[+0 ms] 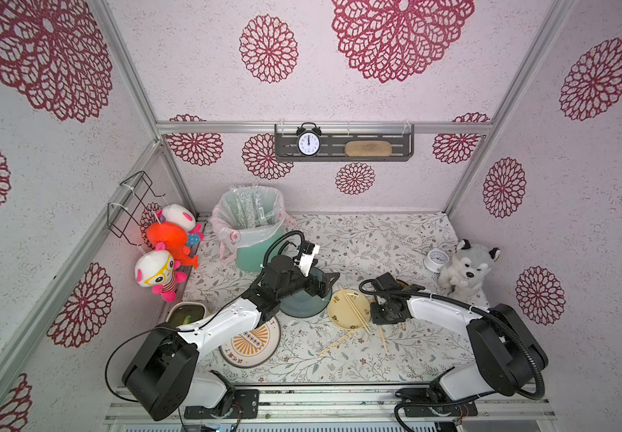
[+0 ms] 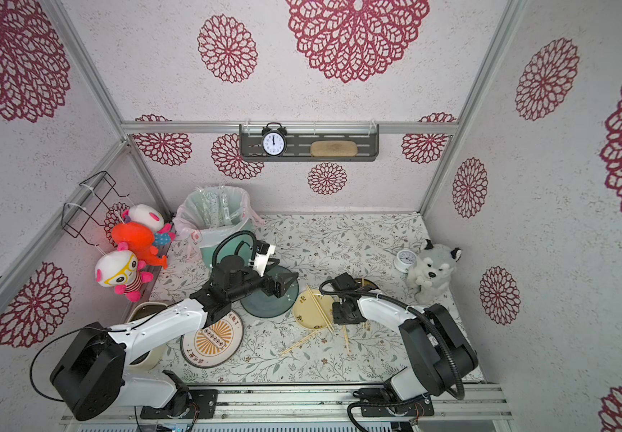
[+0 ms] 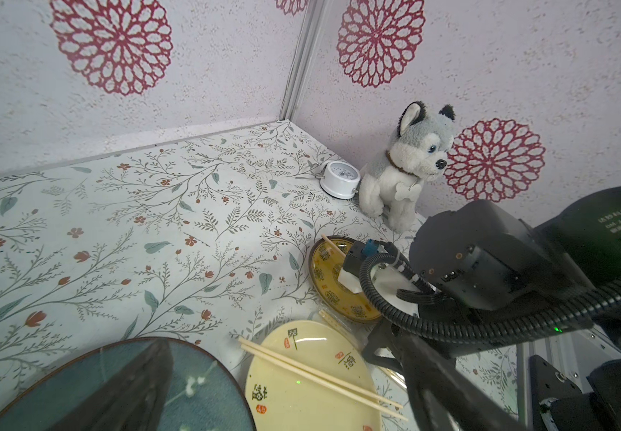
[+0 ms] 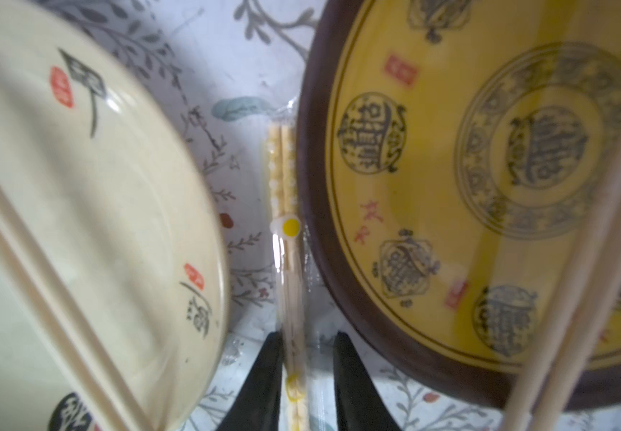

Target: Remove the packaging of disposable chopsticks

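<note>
In the right wrist view a pair of chopsticks in clear packaging (image 4: 292, 287) lies between the cream plate (image 4: 138, 237) and the brown-rimmed yellow plate (image 4: 411, 179). My right gripper points down over its lower part, one finger on each side. A gap shows between the wrapper's chopsticks and the right finger; whether the film touches is unclear. My left gripper hovers by the blue-grey plate (image 3: 202, 380), fingers wide and empty. Bare chopsticks (image 3: 303, 367) rest across the cream plate, and another bare pair (image 4: 597, 273) across the yellow one.
Clear wrappers (image 1: 249, 207) stick up in the lined green bin (image 1: 257, 252) at the back left. More bare chopsticks (image 1: 336, 342) lie on the cloth in front. A patterned plate (image 1: 251, 344) sits under the left arm; a plush husky (image 1: 469, 270) is at right.
</note>
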